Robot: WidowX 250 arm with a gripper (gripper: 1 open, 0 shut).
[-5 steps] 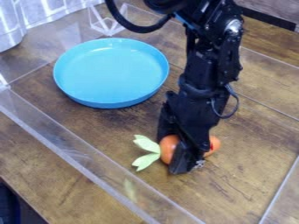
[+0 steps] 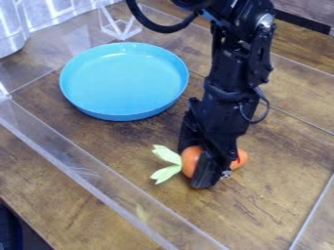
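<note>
An orange toy carrot [image 2: 236, 158] with pale green leaves [image 2: 166, 164] lies low over the wooden table, largely hidden by my black gripper [image 2: 209, 161]. The gripper is lowered onto it and shut on it, the orange showing between and beside the fingers, the leaves sticking out to the left.
A blue round tray [image 2: 124, 98] sits on the table at the upper left, behind the carrot. A clear plastic edge runs diagonally along the lower left. The table [image 2: 284, 127] is bare to the right.
The gripper and carrot have shifted very slightly, with the leaves a little higher in view than a second ago. The blue tray has not moved.
</note>
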